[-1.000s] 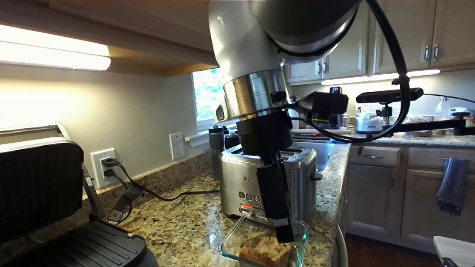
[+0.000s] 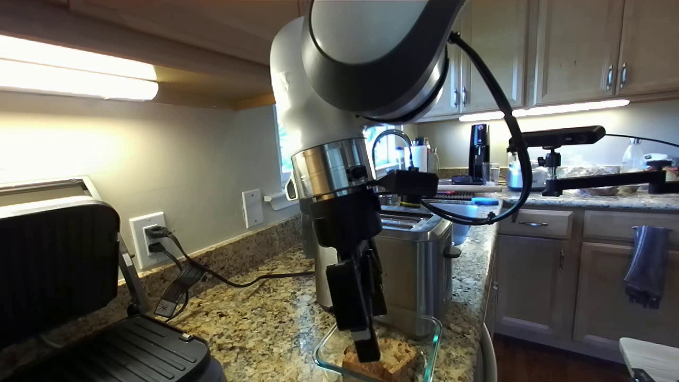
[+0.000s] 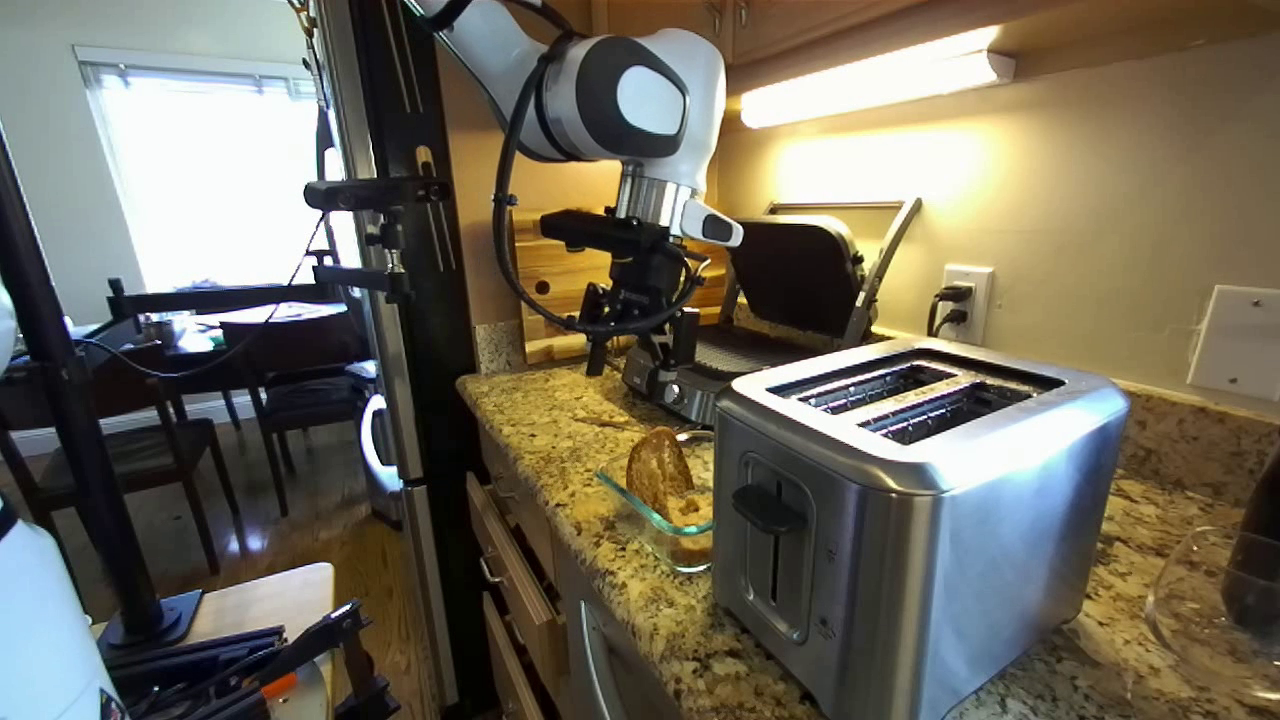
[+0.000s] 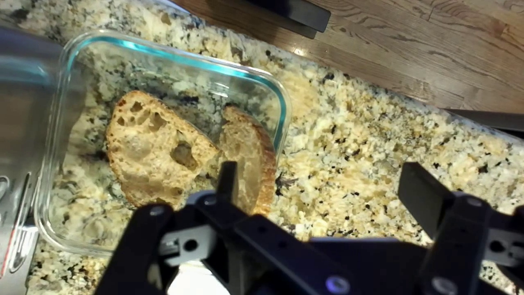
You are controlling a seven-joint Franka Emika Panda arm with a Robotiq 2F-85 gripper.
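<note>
Two slices of bread are in a clear glass dish (image 4: 167, 54) with a teal-tinted rim. In the wrist view one slice (image 4: 147, 147) lies flatter, and the other slice (image 4: 258, 167) leans along the dish's right side, crust outward. Wide apart stand the fingers of my open gripper, nothing held between them. Its left finger overlaps the leaning slice in that view, while the right one is over bare granite. Exterior view 2 shows the gripper (image 3: 642, 354) above the counter, beyond the dish (image 3: 648, 516) and its raised slice (image 3: 660, 470).
A steel toaster (image 3: 840, 552) stands right beside the dish. On the dish's other side is an open grill (image 2: 137, 347) with its lid (image 2: 54, 270) raised. A power cord (image 2: 254, 280) crosses the counter near the wall. The counter edge (image 4: 383, 93) drops to the floor.
In exterior view 1 the arm and gripper have moved left and somewhat lower, now hiding more of the toaster's front. The dish and the bread look unmoved.
</note>
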